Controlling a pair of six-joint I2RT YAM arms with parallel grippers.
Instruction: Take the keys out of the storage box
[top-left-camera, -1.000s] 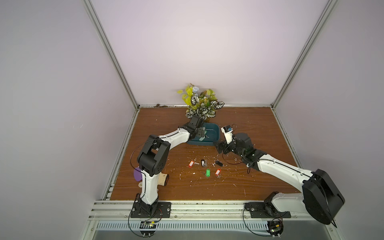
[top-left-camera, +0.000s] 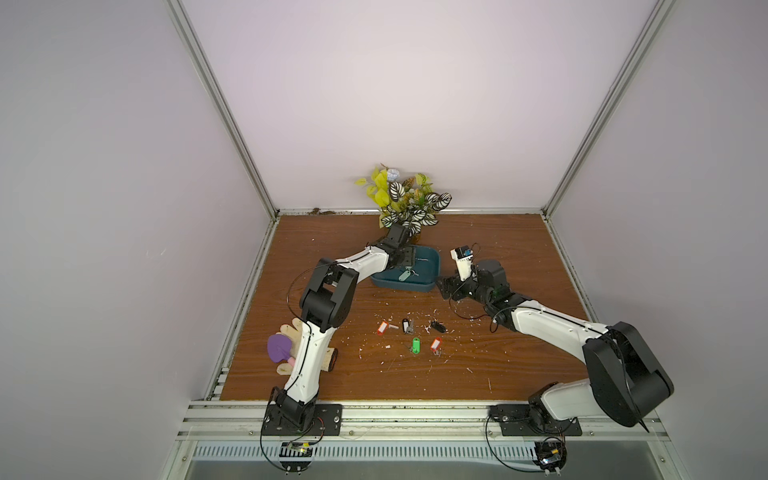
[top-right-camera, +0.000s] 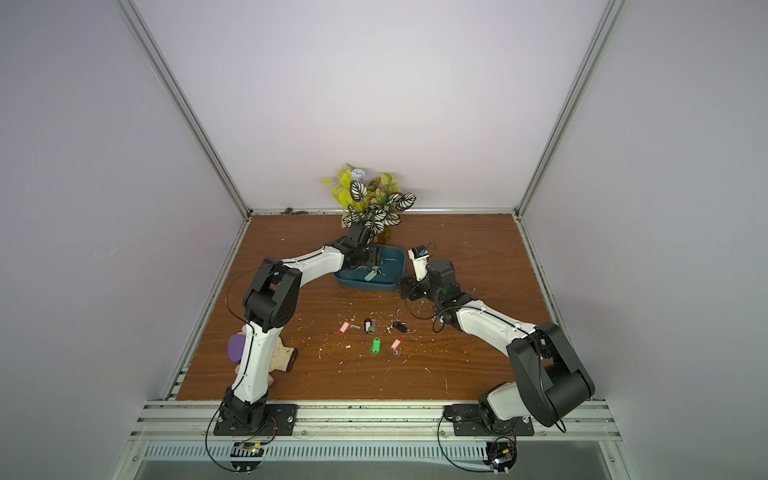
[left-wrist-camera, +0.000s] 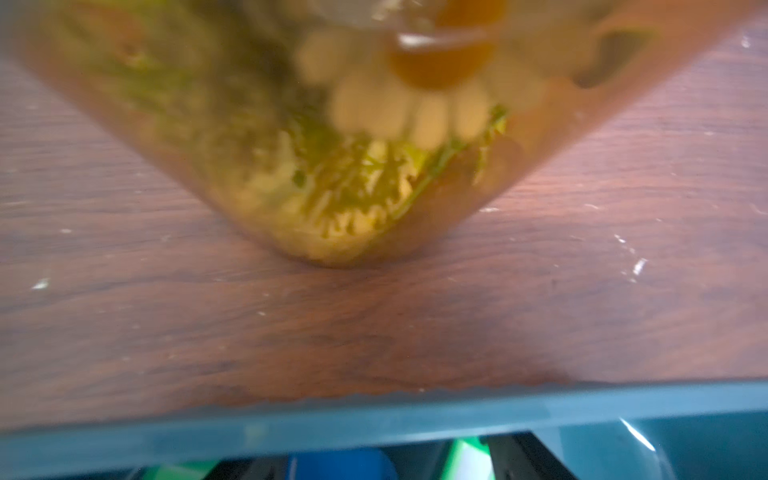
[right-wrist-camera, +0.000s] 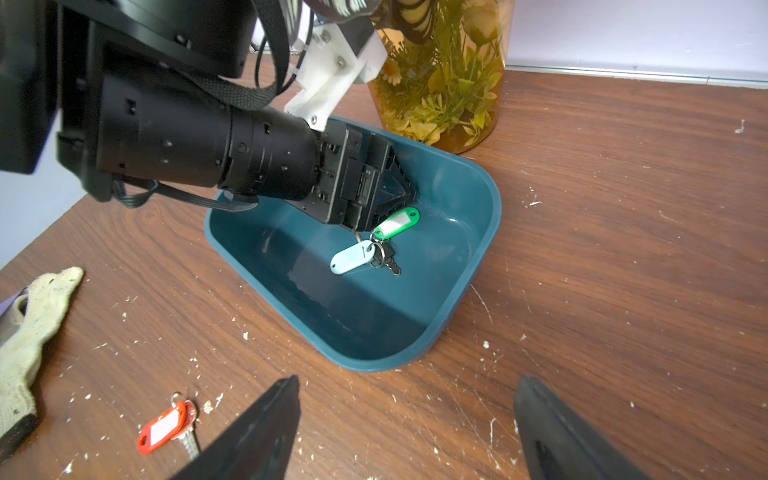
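Observation:
The teal storage box (right-wrist-camera: 472, 264) holds keys with a pale tag (right-wrist-camera: 353, 257), a green tag (right-wrist-camera: 397, 222) and a dark key (right-wrist-camera: 389, 261). My left gripper reaches down inside the box, fingers apart. A blue tag (left-wrist-camera: 348, 465) and a green-edged tag (left-wrist-camera: 468, 462) show low between its fingers, cut off by the frame's bottom; I cannot tell whether they touch. In the right wrist view the left gripper's tips are partly hidden behind its own body. My right gripper stands open and empty, just right of the box in the top views.
A vase of plants (right-wrist-camera: 448, 88) stands right behind the box, close to the left gripper. Several tagged keys, with red (top-left-camera: 382, 327), green (top-left-camera: 416, 345) and black (top-left-camera: 437, 326) ones, lie in front. A glove (top-left-camera: 328, 358) lies front left. The table's right side is clear.
My left gripper has shifted slightly right and back inside the box, its arm stretching forward. The plants have moved slightly right; the box has stayed in place. The right gripper moved a little right.

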